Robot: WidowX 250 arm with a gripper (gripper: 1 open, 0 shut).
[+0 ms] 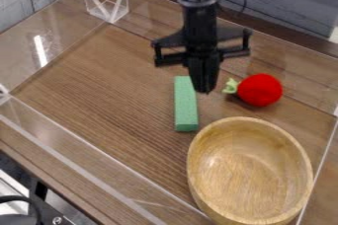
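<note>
My black gripper [201, 51] hangs over the upper middle of the table, its several dark fingers pointing down; whether it is open or shut is hard to make out. Below it a green rectangular block [187, 104] lies on the wooden table, apart from the fingers. To the right of the block sits a red round object [262, 90] with a small light-green top.
A large tan bowl [248, 180] fills the lower right. The wooden table [79, 111] is clear on the left. A clear plastic item [106, 2] stands at the back left, and dark cables show at the lower-left edge.
</note>
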